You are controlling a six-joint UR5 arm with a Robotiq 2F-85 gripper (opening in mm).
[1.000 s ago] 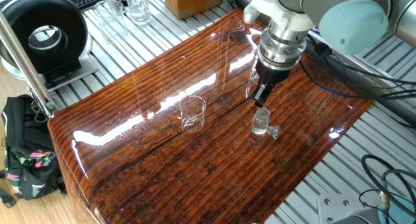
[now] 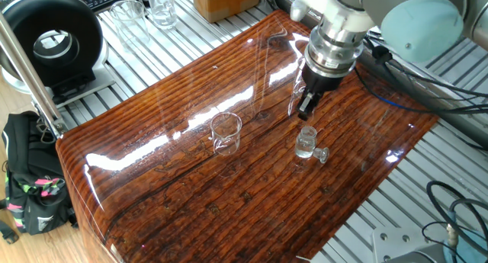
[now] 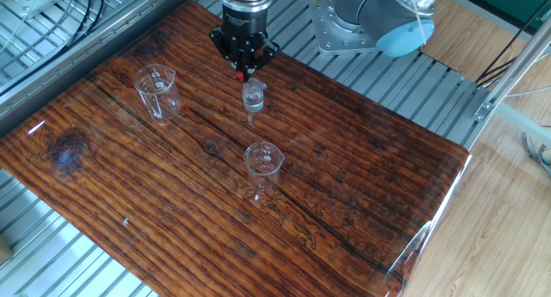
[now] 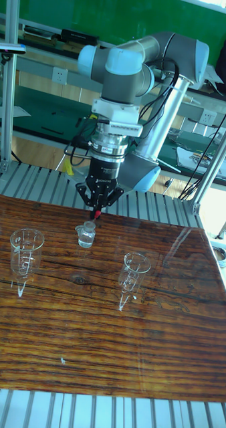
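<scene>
A small glass bottle (image 2: 305, 146) with clear liquid in its lower part stands upright on the glossy wooden table (image 2: 175, 179). Right beside it lies a small glass piece (image 2: 322, 155), which looks like a stopper; I cannot tell whether they touch. My gripper (image 3: 241, 73) points down near the bottle, its fingertips above tabletop level and apart from the glass. The fingers converge on a small red piece, which looks like a dropper's bulb, and hold it between them. One empty beaker (image 2: 226, 133) stands near the table's middle, and a second beaker (image 3: 158, 92) shows in exterior view 2.
Off the table's back edge stand more glass vessels (image 2: 130, 23) and a cardboard box (image 2: 225, 0). Cables (image 2: 427, 95) run along the robot's side. Both beakers stand apart from the bottle, with bare wood around them.
Over the last second the gripper has shifted very slightly up and away from the bottle's mouth. The bottle, the glass piece and the beaker have stayed in place.
</scene>
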